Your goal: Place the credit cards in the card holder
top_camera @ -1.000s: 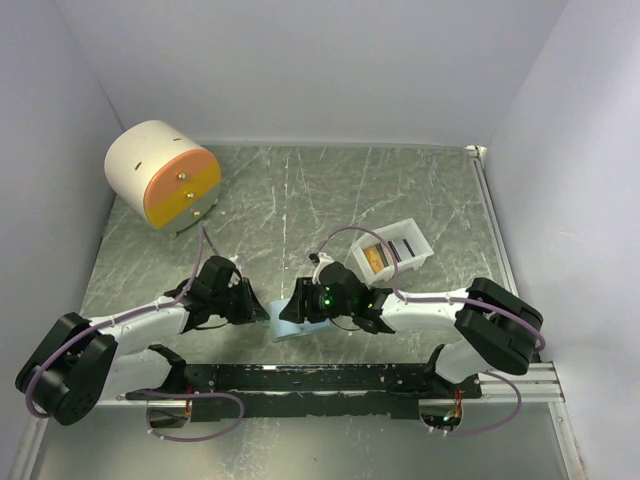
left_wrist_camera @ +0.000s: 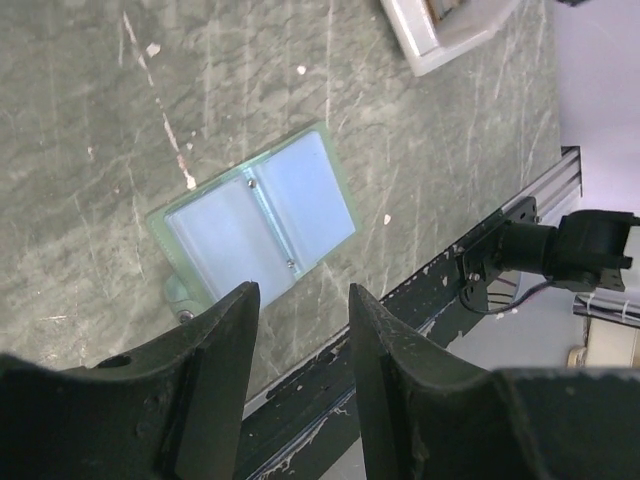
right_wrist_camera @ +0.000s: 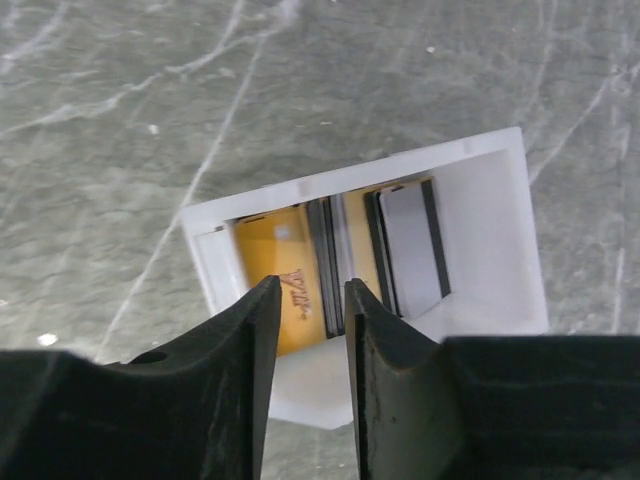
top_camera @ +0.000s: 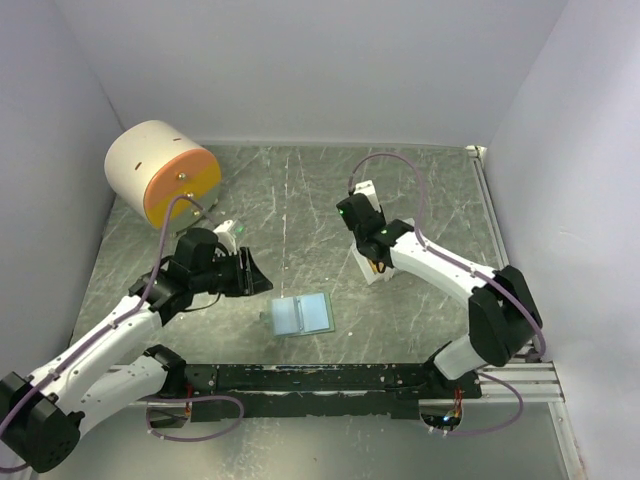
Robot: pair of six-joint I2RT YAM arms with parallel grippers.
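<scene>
The card holder [left_wrist_camera: 232, 235], pale blue with a greenish rim and a fold down its middle, lies open and flat near the table's front. Left of it in the top view, my left gripper [top_camera: 262, 275] hovers open and empty. A white box [right_wrist_camera: 505, 200] holds several cards: an orange card [right_wrist_camera: 285, 265] in front, with black-edged cards and a grey card [right_wrist_camera: 410, 235] behind. Over this box is my right gripper, its fingers part open with clear space between them. The right arm hides most of the box in the top view.
A white and orange cylindrical drawer cabinet [top_camera: 165, 175] stands at the back left. A black rail [top_camera: 310, 378] runs along the table's front edge. The marble-patterned tabletop [top_camera: 300, 200] is bare between cabinet and box.
My right gripper has risen from over the card holder and swung back and right to the white box. The left gripper has lifted and shifted slightly back, away from the holder's edge.
</scene>
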